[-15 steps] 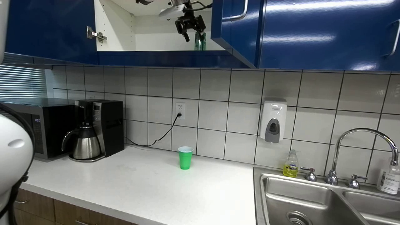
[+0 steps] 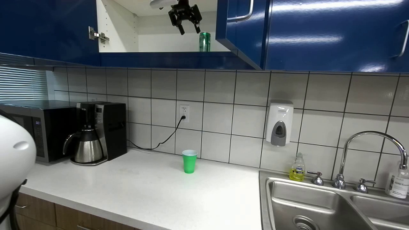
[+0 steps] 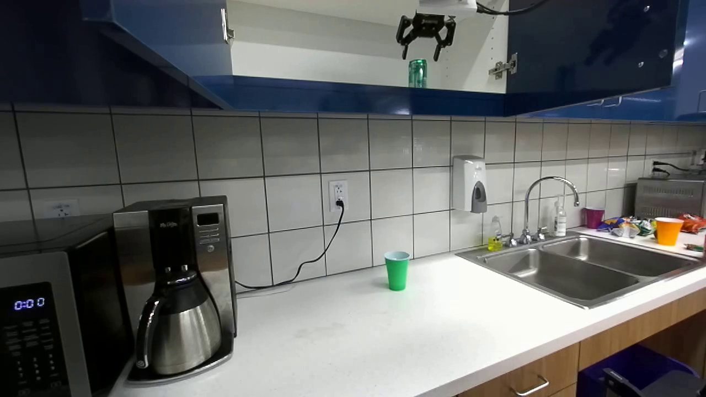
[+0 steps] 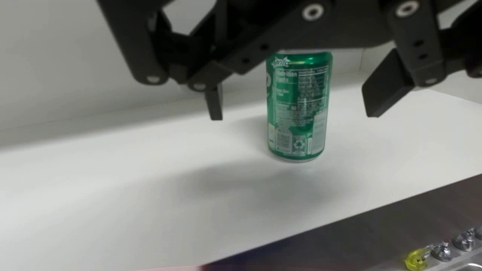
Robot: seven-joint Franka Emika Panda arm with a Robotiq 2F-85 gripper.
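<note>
A green soda can (image 2: 204,42) stands upright on the white shelf of the open upper cabinet. My gripper (image 2: 190,31) is open above the shelf, to the left of the can in exterior view 1 and apart from it. From the other side, exterior view 2 has the gripper (image 3: 421,57) just over the can (image 3: 417,74). In the wrist view the can (image 4: 298,106) appears between the spread fingers, beyond them, its top hidden behind the gripper body. Nothing is held. On the counter sits a green cup (image 2: 189,161), upright.
Open blue doors (image 2: 241,30) flank the cabinet, and its front lip (image 2: 165,60) runs below the shelf. A coffee maker (image 2: 111,130) and microwave (image 3: 59,311) stand at the counter's left; the sink (image 2: 306,195) lies right. Shelf space left of the can is clear.
In exterior view 1 my gripper has moved up and to the left, away from the can, which now shows fully. Can and cup stay in place.
</note>
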